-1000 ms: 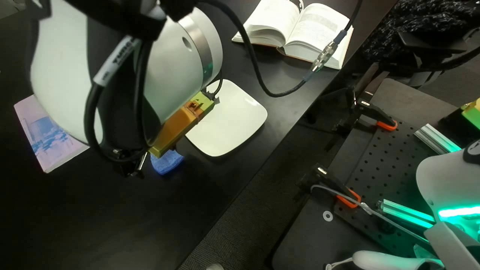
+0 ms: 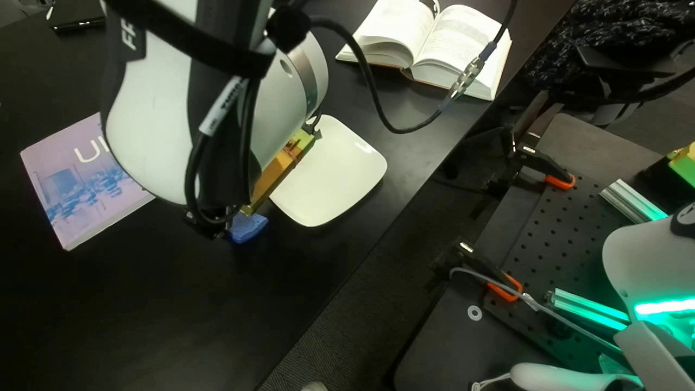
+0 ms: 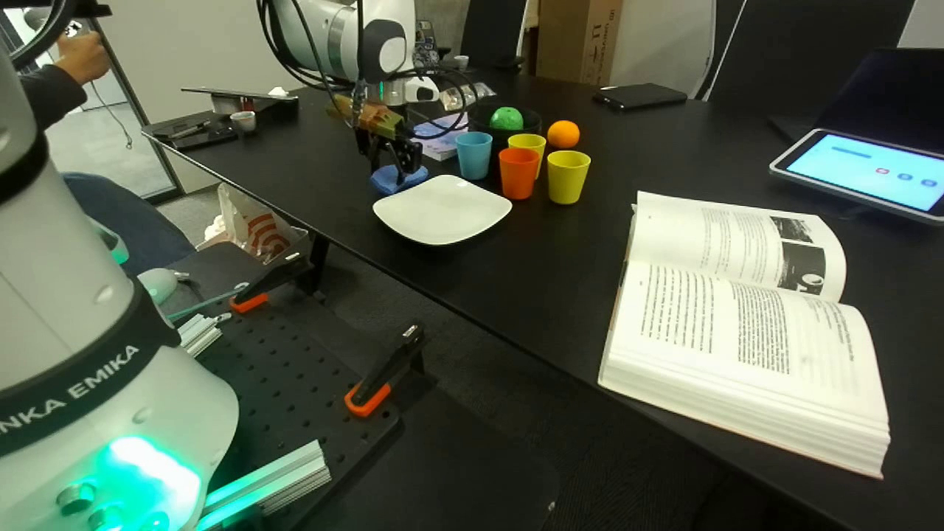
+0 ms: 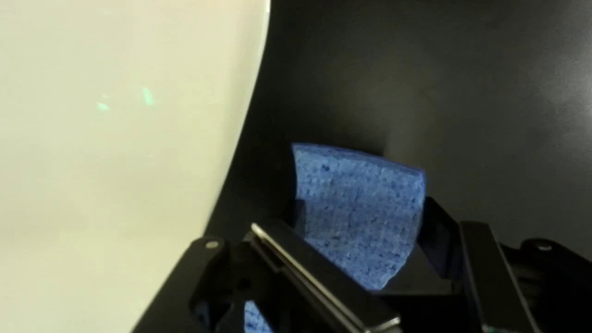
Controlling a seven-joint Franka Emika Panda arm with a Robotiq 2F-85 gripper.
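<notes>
A blue speckled sponge (image 4: pixel 360 216) lies on the black table beside the white plate (image 4: pixel 122 166). In the wrist view my gripper has one finger on either side of the sponge, close against its edges. Whether they press on it I cannot tell. The near part of the sponge is hidden under the fingers. Seen from the side, the gripper (image 3: pixel 395 167) is down at table height over the sponge (image 3: pixel 386 181), left of the plate (image 3: pixel 442 211). From above, the arm covers most of the gripper, and only part of the sponge (image 2: pixel 248 228) shows.
Orange (image 3: pixel 519 172), blue (image 3: pixel 474 155) and yellow cups (image 3: pixel 567 177) stand behind the plate, near a black bowl with a green ball (image 3: pixel 506 119) and an orange (image 3: pixel 563 134). An open book (image 3: pixel 743 318) lies at the right. A purple book (image 2: pixel 88 182) lies beyond the arm.
The arm has shifted right and slightly down in exterior view 1, bringing the gripper over the sponge. More of the purple book is uncovered; the plate has stayed put.
</notes>
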